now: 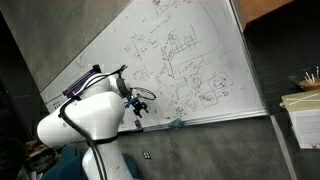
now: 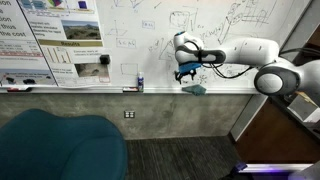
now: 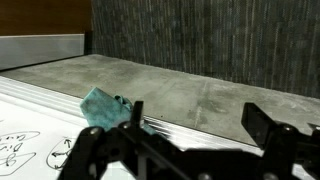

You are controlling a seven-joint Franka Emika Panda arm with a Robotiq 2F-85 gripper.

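Note:
A crumpled teal cloth (image 3: pixel 103 108) rests on the whiteboard's ledge (image 3: pixel 185 134), just beyond the left finger in the wrist view. The same cloth (image 2: pixel 194 90) shows on the ledge in exterior view 2, and the cloth (image 1: pixel 176 124) is small in exterior view 1. My gripper is open, its two dark fingers wide apart with nothing between them. Seen in exterior view 2, the gripper (image 2: pixel 186 74) hangs in front of the whiteboard (image 2: pixel 150 50), slightly above and left of the cloth. They look apart, though the exact gap is hard to judge.
A marker-like bottle (image 2: pixel 140 80) stands by the ledge to the left. Posters (image 2: pixel 70 45) cover the wall there. A teal chair (image 2: pixel 62 145) fills the lower left. At right in exterior view 1 is a shelf with papers (image 1: pixel 305 120). Bare floor (image 2: pixel 180 155) lies below the board.

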